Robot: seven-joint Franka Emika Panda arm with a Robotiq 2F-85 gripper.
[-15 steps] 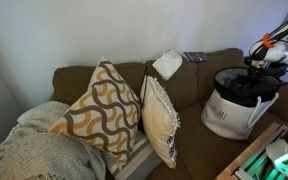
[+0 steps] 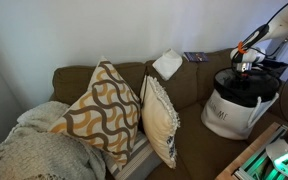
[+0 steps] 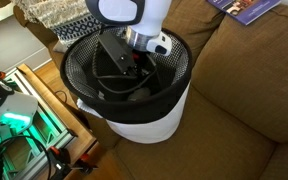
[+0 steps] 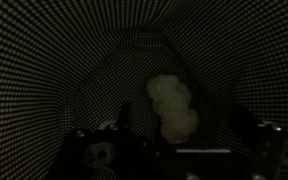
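A white laundry basket with a black mesh liner (image 3: pixel 169 128) stands on the brown sofa. My arm reaches into its mouth from above, and my gripper is inside the basket, pointing down. In the wrist view the dark fingers (image 4: pixel 246 122) stand apart, so the gripper is open. Between and beyond them, a pale, lumpy, soft-looking item (image 4: pixel 172 107) lies low in the mesh. It is too dark to tell what it is or whether a finger touches it. The exterior views do not show the item.
Mesh walls surround the gripper closely. A patterned cushion (image 2: pixel 102 112), a cream cushion (image 2: pixel 159 122) and a grey blanket (image 2: pixel 39 148) lie left on the sofa. A white cloth (image 2: pixel 168 64) and a book (image 2: pixel 196 57) rest along its back.
In exterior view 1 my arm has shifted left over the basket and lower, the gripper now going down into its mouth. The basket and cushions look unmoved.
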